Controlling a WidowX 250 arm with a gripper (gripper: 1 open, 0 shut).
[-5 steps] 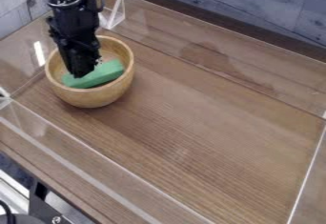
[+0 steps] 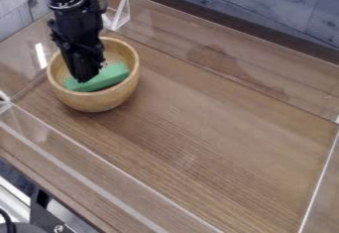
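A wooden bowl (image 2: pixel 99 99) sits on the left of the table and holds a green object (image 2: pixel 103 78). The black robot gripper (image 2: pixel 82 62) reaches down from the top left into the bowl, its tips at or just above the green object. Whether the fingers are open or shut, or touch the object, is unclear.
The wooden table (image 2: pixel 219 138) is clear to the right and in front of the bowl. A wall runs along the back right. A dark object with cables is cut off at the bottom left corner.
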